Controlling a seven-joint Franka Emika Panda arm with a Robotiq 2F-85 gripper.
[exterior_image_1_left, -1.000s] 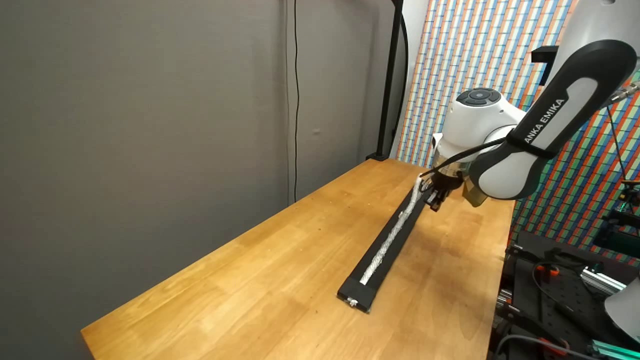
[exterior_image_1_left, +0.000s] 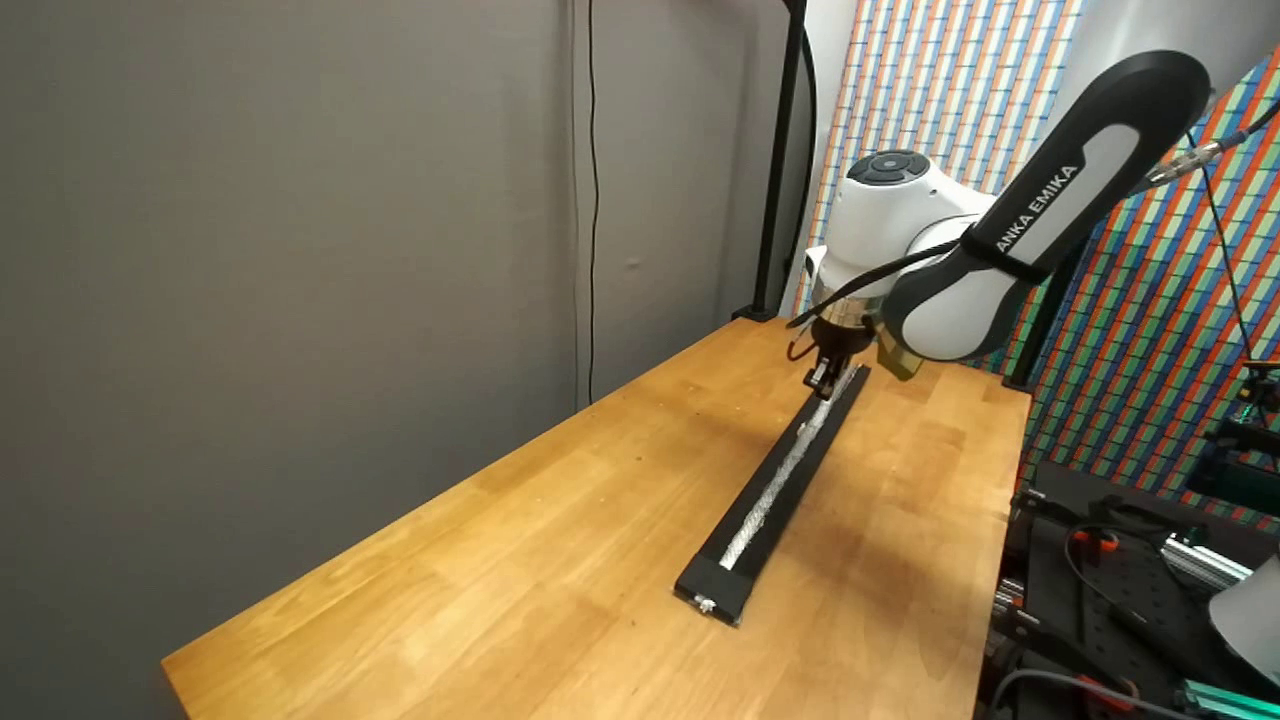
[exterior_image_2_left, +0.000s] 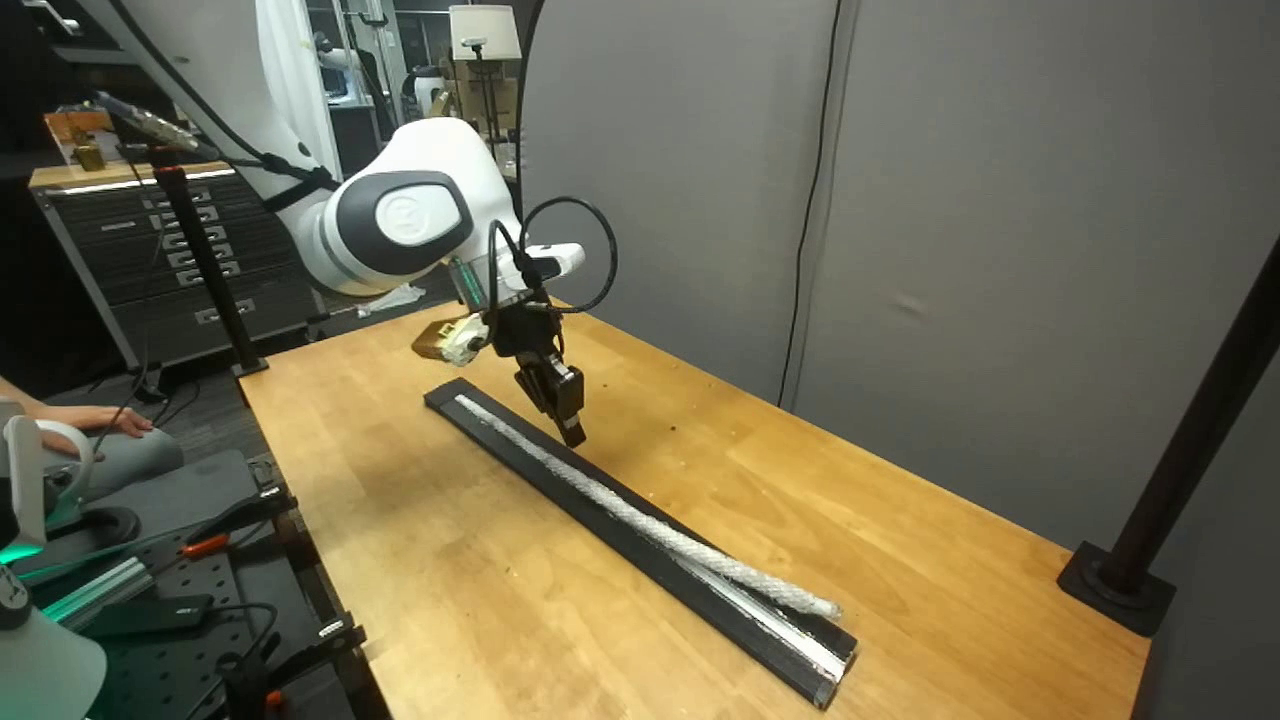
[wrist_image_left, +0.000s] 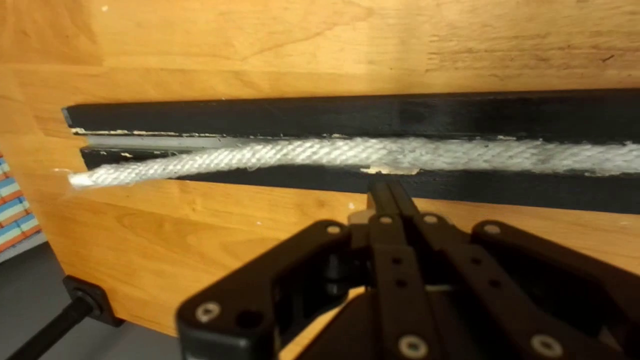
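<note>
A white braided rope (wrist_image_left: 336, 152) runs along a long black channel (exterior_image_2_left: 672, 586) lying on the table. Most of its length sits in or along the central slot. At one end the rope leaves the slot and slants across the wall-side edge, exposing bare groove (wrist_image_left: 162, 142); its tip (wrist_image_left: 80, 180) lies past that edge. My gripper is shut, nothing showing between its fingers. Exterior view 2 has the gripper (exterior_image_2_left: 573, 437) at the channel's wall side, beside the rope. From exterior view 1, the gripper (exterior_image_1_left: 821, 386) partly covers the rope's far portion.
The wooden table (exterior_image_1_left: 516, 552) is open on both sides of the channel. A grey wall (exterior_image_2_left: 1020, 300) borders one long side. Black posts stand at the table's corners, one with a foot (exterior_image_2_left: 1116, 586). A cart with tools (exterior_image_1_left: 1128, 600) adjoins the other side.
In exterior view 1 my gripper has moved left across the channel, from its right side toward the wall. The channel's near end has stayed put.
</note>
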